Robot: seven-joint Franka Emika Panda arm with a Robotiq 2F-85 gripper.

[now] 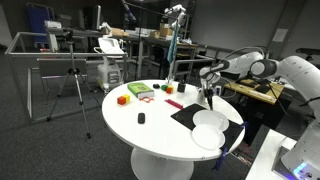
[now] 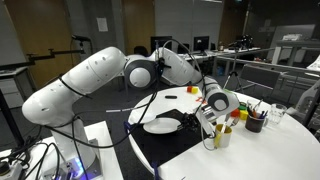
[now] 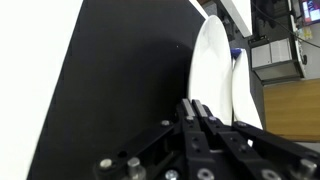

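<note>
My gripper reaches over the black mat (image 3: 105, 85), its fingers close together at the near end of a white dish (image 3: 209, 58). It looks shut on that dish's rim, though the fingers hide the contact itself. In exterior view 1 the dish (image 1: 211, 118) lies at the mat's right part, just in front of the gripper. A second white dish (image 1: 207, 138) sits nearer the camera, and part of this second dish (image 3: 242, 88) shows beside the first in the wrist view. From exterior view 2, the gripper (image 2: 186, 125) appears at the dish's (image 2: 160, 126) right end.
A white cup (image 2: 222, 137) and a dark holder (image 2: 256, 122) stand close to the arm. Colored blocks (image 1: 123, 100), a green box (image 1: 146, 90) and a dark object (image 1: 141, 118) occupy the table's left part. Open white tabletop (image 1: 165, 142) lies at the front.
</note>
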